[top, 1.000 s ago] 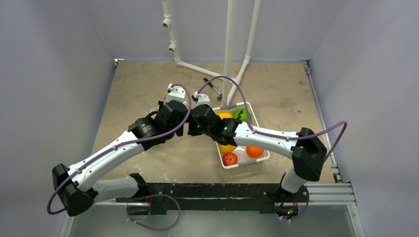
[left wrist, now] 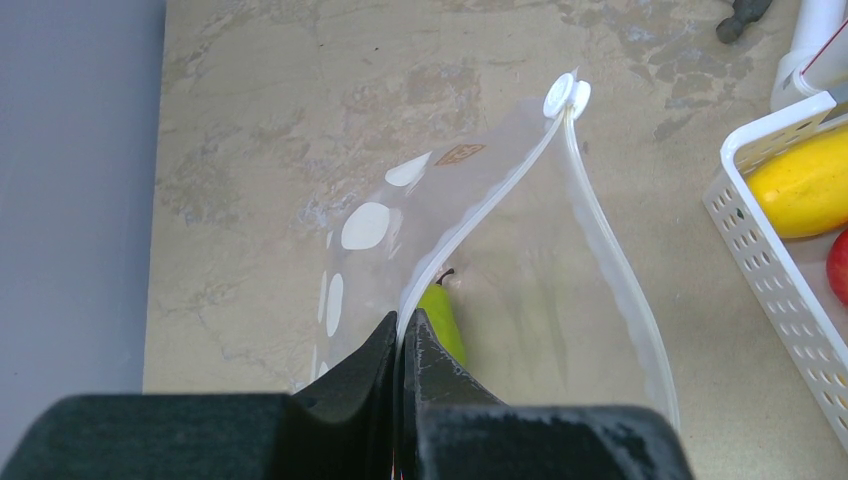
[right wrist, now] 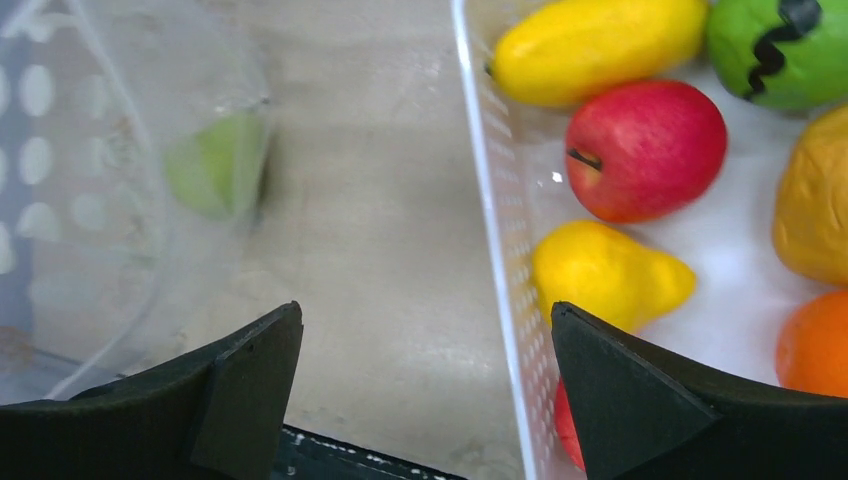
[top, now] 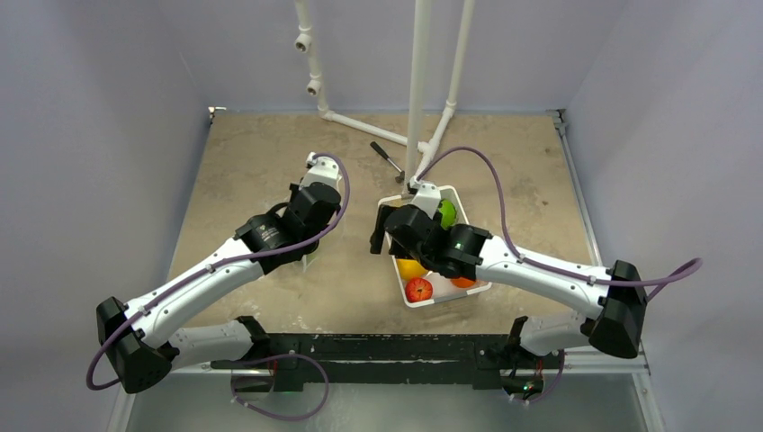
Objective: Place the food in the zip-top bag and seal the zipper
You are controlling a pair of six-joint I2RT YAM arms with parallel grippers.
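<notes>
In the left wrist view the clear zip top bag [left wrist: 520, 250] stands with its mouth spread, its white zipper slider [left wrist: 566, 96] at the far end. A green pear [left wrist: 440, 320] lies inside it. My left gripper is shut on the bag's near rim, the thin plastic edge running between its fingertips. My right gripper is open and empty, over the left wall of the white basket [right wrist: 492, 220]. In that basket are a yellow pear [right wrist: 605, 275], a red apple [right wrist: 650, 150] and a long yellow fruit [right wrist: 600, 50].
Also in the basket are a green striped fruit [right wrist: 785, 50], an orange [right wrist: 820, 345] and a brownish-yellow item [right wrist: 820, 200]. A hammer [top: 387, 160] lies by the white pipe stand [top: 423, 144] behind. Bare table separates bag and basket.
My right arm has drawn away from the bag toward the right and now hangs over the basket, its fingers spread. The left arm stays where it was.
</notes>
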